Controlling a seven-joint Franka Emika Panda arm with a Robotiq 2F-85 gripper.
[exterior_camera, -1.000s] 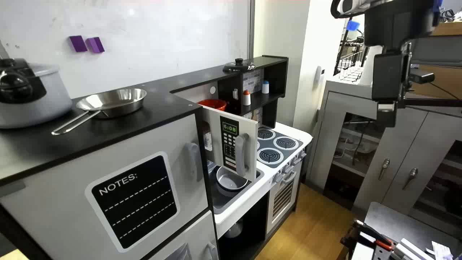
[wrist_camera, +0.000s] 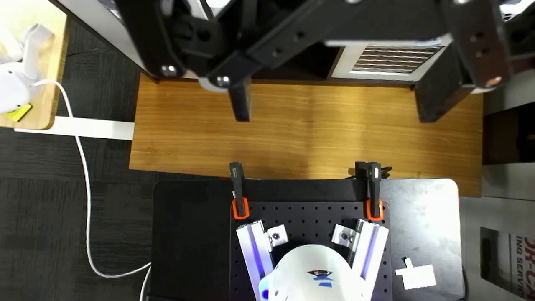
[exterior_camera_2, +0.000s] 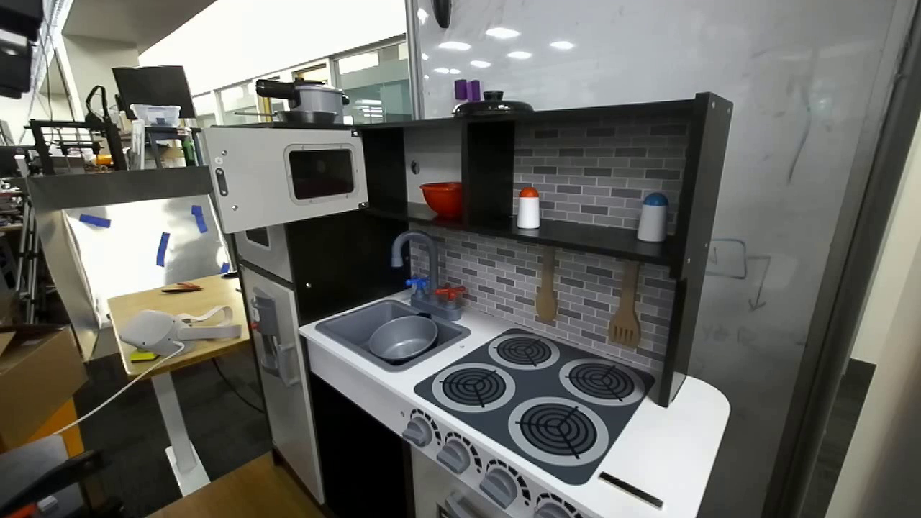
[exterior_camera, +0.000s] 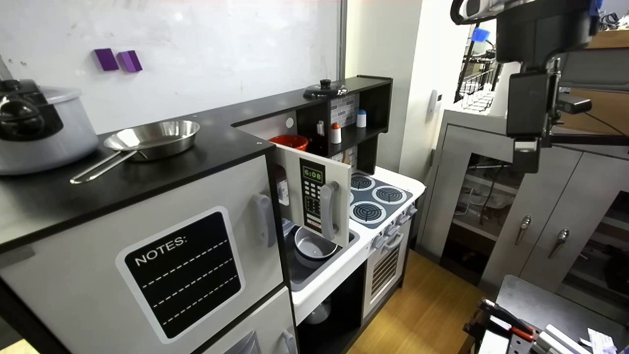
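My gripper stands open, its two fingers wide apart with only the wooden floor [wrist_camera: 311, 135] far below between them. In the first exterior view the gripper [exterior_camera: 526, 154] hangs at the right, well away from the toy kitchen and touching nothing. The white microwave door [exterior_camera: 318, 194] juts out open above the sink [exterior_camera_2: 345, 324]. A grey pot [exterior_camera_2: 403, 338] sits tilted in the sink. On the middle shelf are a red bowl [exterior_camera_2: 442, 199], an orange-topped shaker [exterior_camera_2: 528, 211] and a blue-topped shaker [exterior_camera_2: 653, 220].
Bare burners [exterior_camera_2: 557, 427] cover the stove top. A steel pan [exterior_camera: 159, 138] and a grey pressure cooker [exterior_camera: 53, 130] stand on the high counter; a black lid [exterior_camera: 325, 88] lies on the top shelf. Grey cabinets [exterior_camera: 530, 206] stand at the right. Open floor lies before the kitchen.
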